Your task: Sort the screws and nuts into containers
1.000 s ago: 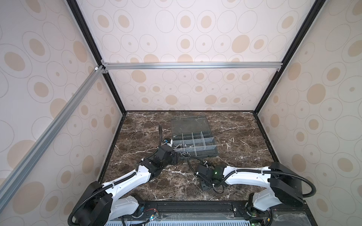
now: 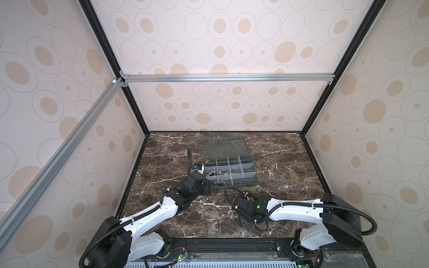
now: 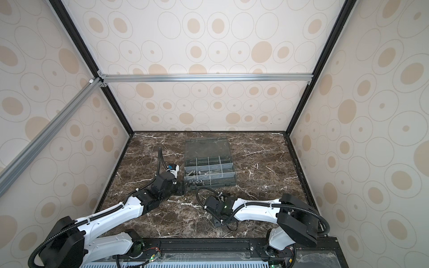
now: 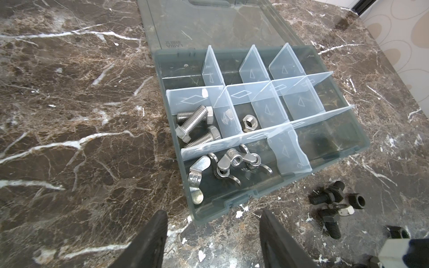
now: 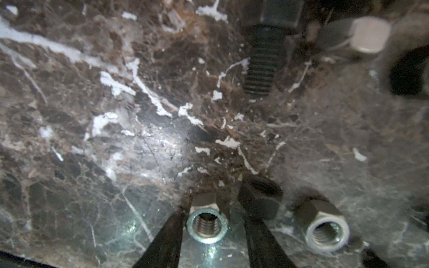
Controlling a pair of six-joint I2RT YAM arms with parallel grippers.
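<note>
In the left wrist view, the sorting box (image 4: 176, 154) holds silver bolts (image 4: 193, 122), a silver hex nut (image 4: 249, 122) and several wing nuts (image 4: 195, 177) in separate compartments. My left gripper stands open and empty in front of the box. Beneath my right gripper, a long silver nut (image 5: 207, 225) lies between the parted fingers, with a gap showing on its right side. A dark nut (image 5: 260, 196) sits right by the right fingertip. Farther right is another long nut (image 5: 324, 227). A black bolt (image 5: 263, 58) and a silver nut (image 5: 366, 35) lie farther off.
Black bolts (image 4: 330, 221) and a black nut (image 4: 356, 200) lie loose on the marble table, right of the box's front edge. The open lid (image 4: 214, 24) lies flat behind the box. Table to the left of the box is clear.
My right arm has shifted very slightly to the right and toward the front. The left arm and the box look unmoved.
</note>
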